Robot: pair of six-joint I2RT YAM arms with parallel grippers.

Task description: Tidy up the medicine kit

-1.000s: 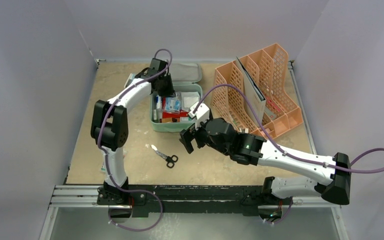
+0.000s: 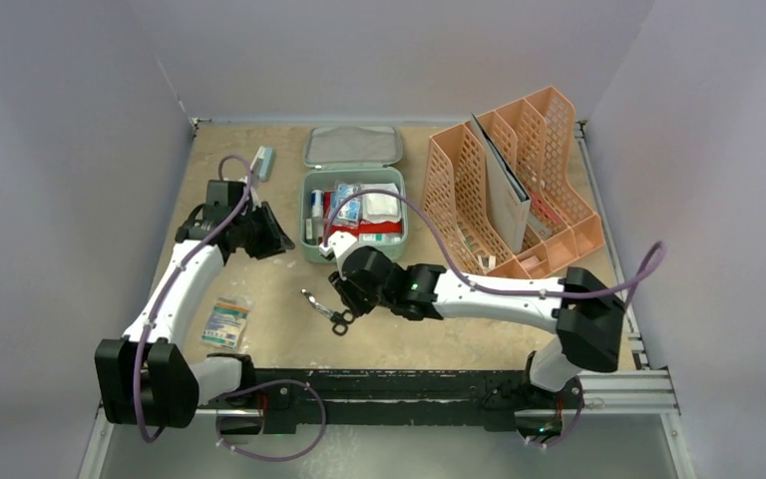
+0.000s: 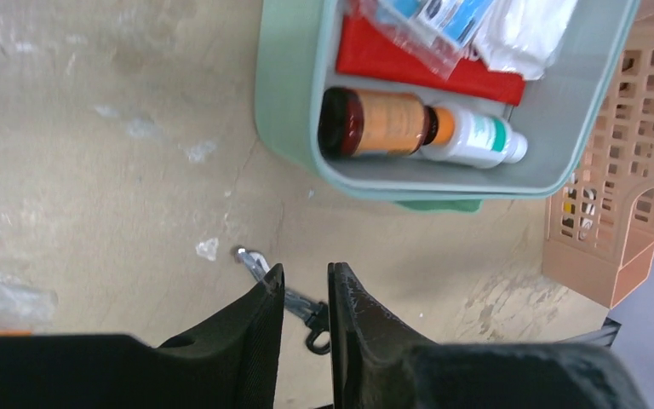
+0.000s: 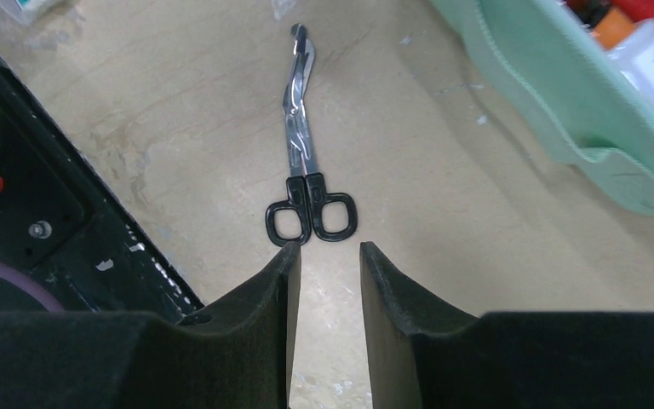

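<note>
The green medicine box (image 2: 315, 248) stands open at the back centre, holding bottles (image 3: 375, 119), packets and a red pouch (image 3: 430, 68). Black-handled scissors (image 4: 332, 223) lie on the table in front of it. My right gripper hangs just above and beside them, part open with nothing between its fingers. My left gripper is over the table left of the box, slightly open and empty. A flat packet (image 2: 224, 321) lies at the front left.
A salmon slotted organizer (image 2: 569, 239) with a grey folder fills the back right. A small pale-blue item (image 2: 266, 165) lies left of the box lid. The table between packet and scissors is clear.
My left gripper has pulled back from over the box toward the left front. My right gripper has moved left and down toward the scissors.
</note>
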